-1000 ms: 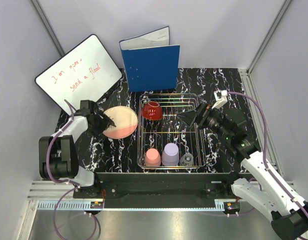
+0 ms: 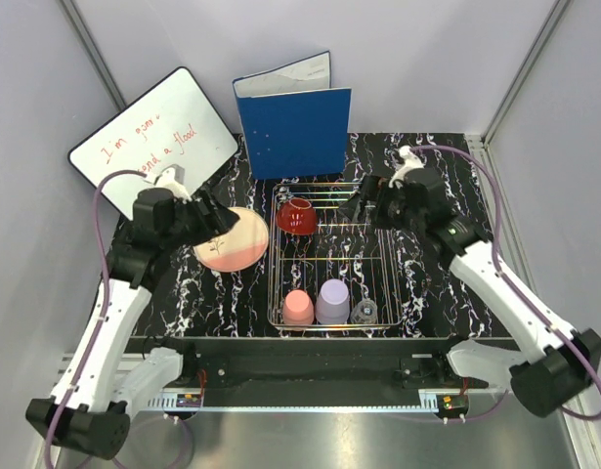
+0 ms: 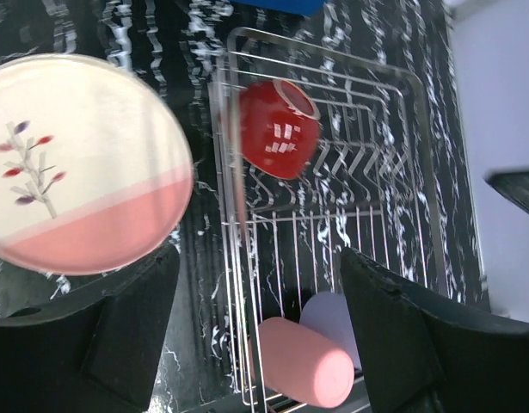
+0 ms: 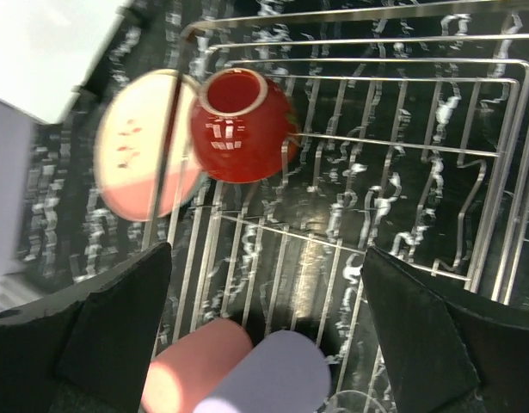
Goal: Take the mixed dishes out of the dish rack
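Observation:
In the wire dish rack [image 2: 272, 264] a red bowl [image 2: 297, 217] leans at the back left. Along the rack's front stand a pink cup [image 2: 298, 309], a lavender cup [image 2: 332, 302] and a clear glass [image 2: 364, 312]. A cream and pink plate [image 2: 234, 240] with a leaf pattern lies flat on the counter, left of the rack. My left gripper [image 2: 225, 217] hangs over the plate, its fingers [image 3: 126, 335] apart and nothing between them. Above the rack's back right is my right gripper [image 2: 355, 199], open and empty, its fingers [image 4: 109, 335] spread wide.
A whiteboard [image 2: 153, 142] with red writing leans at the back left. Beside it a blue folder [image 2: 298, 137] stands behind the rack. Dark marbled counter [image 2: 442, 283] lies bare to the rack's right.
My left arm has swung up and right, from the plate's left edge to above the plate. My right arm has shifted left and slightly up over the rack. The dishes have stayed put.

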